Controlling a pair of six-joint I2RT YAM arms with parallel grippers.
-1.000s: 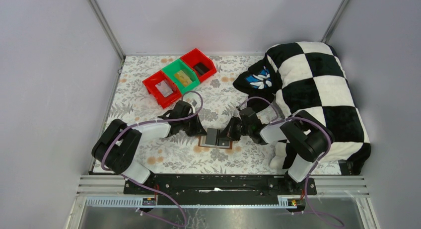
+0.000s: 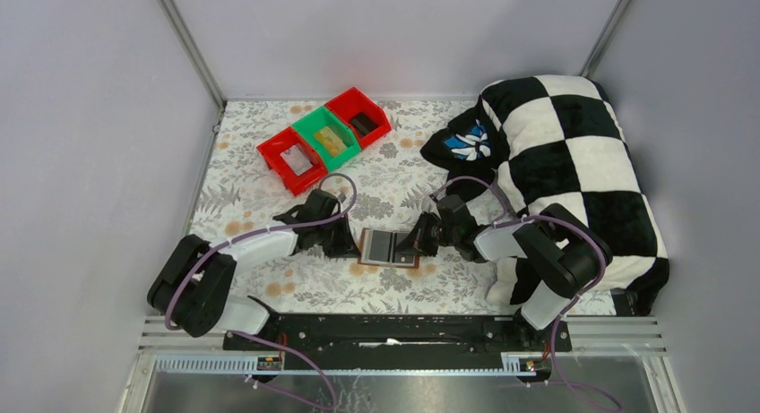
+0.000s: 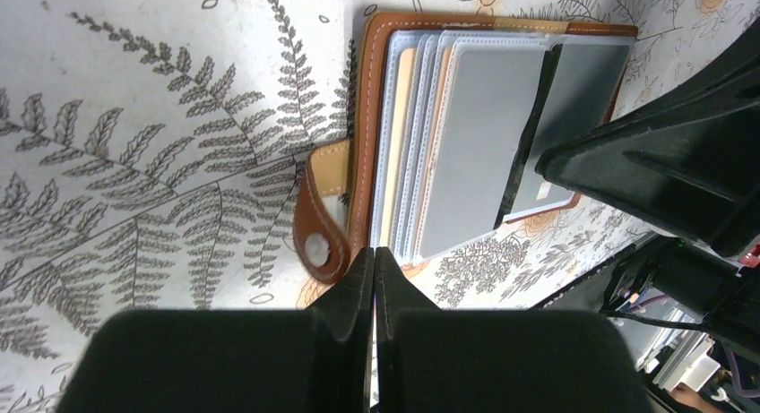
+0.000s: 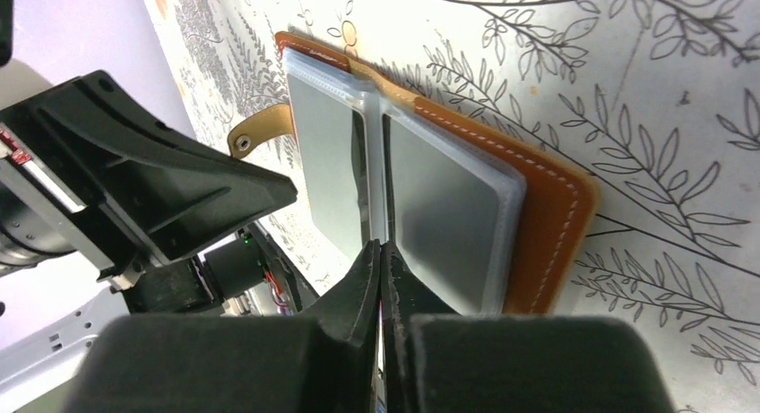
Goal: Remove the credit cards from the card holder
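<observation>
A brown leather card holder (image 2: 389, 250) lies open on the patterned mat between my grippers. In the left wrist view its grey card sleeves (image 3: 475, 135) fan in layers, with a leather snap strap (image 3: 323, 216) at one side. My left gripper is shut at the strap side, nothing visible between its fingers. My right gripper is shut over the other half of the holder, at the dark gap beside the sleeve (image 4: 439, 207), with nothing visible between its fingers.
Red and green bins (image 2: 325, 121) with items inside stand at the back left. A checkered cushion (image 2: 591, 162) fills the right side of the mat. The middle back is clear.
My left gripper has moved left, away from the middle of the card holder, uncovering more of it. The right arm has shifted only slightly. My right gripper closed at the edge of the grey card sleeve but didn't catch hold of it.
</observation>
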